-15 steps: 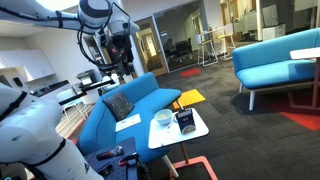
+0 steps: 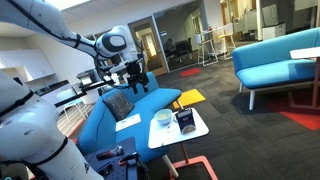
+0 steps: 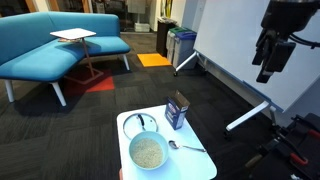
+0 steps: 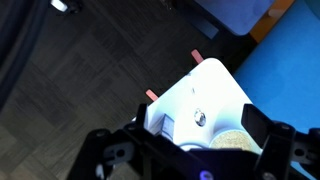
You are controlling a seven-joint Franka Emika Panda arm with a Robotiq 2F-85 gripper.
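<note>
My gripper [image 2: 133, 82] hangs open in the air, well above the small white table [image 2: 198, 129] and to its left in exterior view 1. Nothing is between its fingers. A light-coloured bowl [image 3: 150, 152] with pale contents stands near the front of the table. Behind it lies a clear pot lid [image 3: 133, 122]. A dark box [image 3: 178, 109] stands upright at the back, and a spoon [image 3: 190, 149] rests to the right of the bowl. Seen from the wrist, the bowl [image 4: 236, 140] and the box [image 4: 167, 127] are partly covered by the gripper.
A blue sofa [image 2: 150, 104] runs alongside the white table. Another blue sofa [image 3: 65, 45] with its own side table [image 3: 73, 35] stands across the room. Whiteboards [image 3: 240, 40] and bins [image 3: 181, 47] are farther off. Dark carpet [image 2: 240, 115] lies open beside the table.
In exterior view 1, the arm's wrist and gripper have come down somewhat. The table and the things on it look unmoved.
</note>
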